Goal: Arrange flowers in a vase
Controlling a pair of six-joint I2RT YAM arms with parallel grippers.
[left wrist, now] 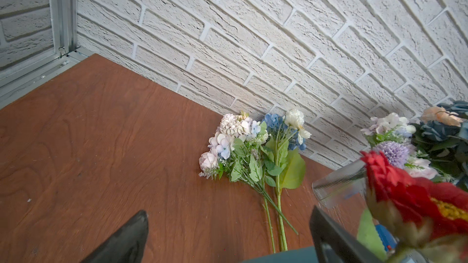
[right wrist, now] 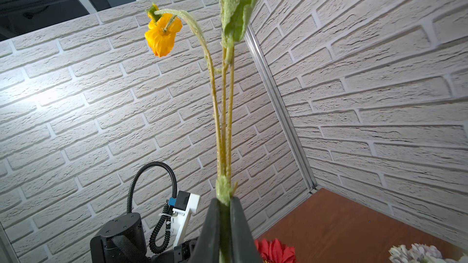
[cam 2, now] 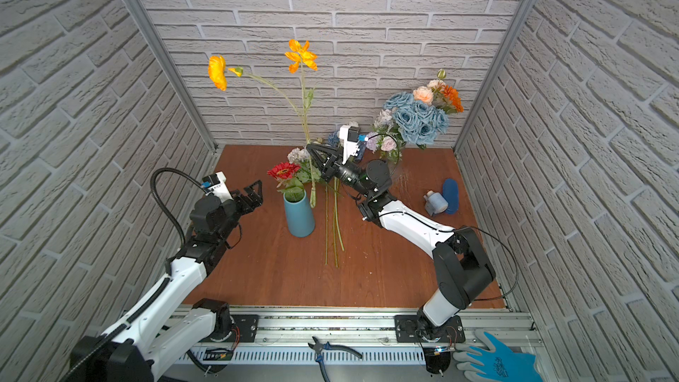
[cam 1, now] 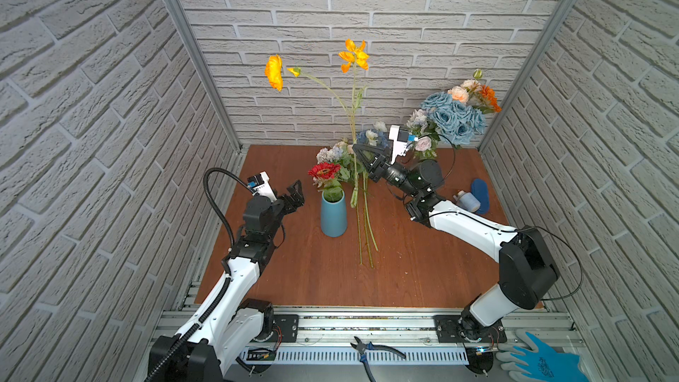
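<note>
My right gripper is shut on the yellow flower stems [right wrist: 219,117]; their orange-yellow blooms [cam 1: 351,55] stand high above the table. The stems' lower ends hang beside the blue-grey vase [cam 1: 333,213], which holds a red flower [cam 1: 324,170] with green leaves. At the left, beside the vase, my left gripper [cam 1: 293,194] stands open and empty. Loose pale and blue flowers [left wrist: 234,141] lie on the table behind the vase, their long stems reaching toward the front.
A bouquet of blue roses [cam 1: 452,120] stands at the back right in a clear container [left wrist: 336,185]. A small pale jar [cam 2: 435,202] and a blue oval object [cam 2: 450,195] sit at the right. The table's left part [left wrist: 121,141] is clear.
</note>
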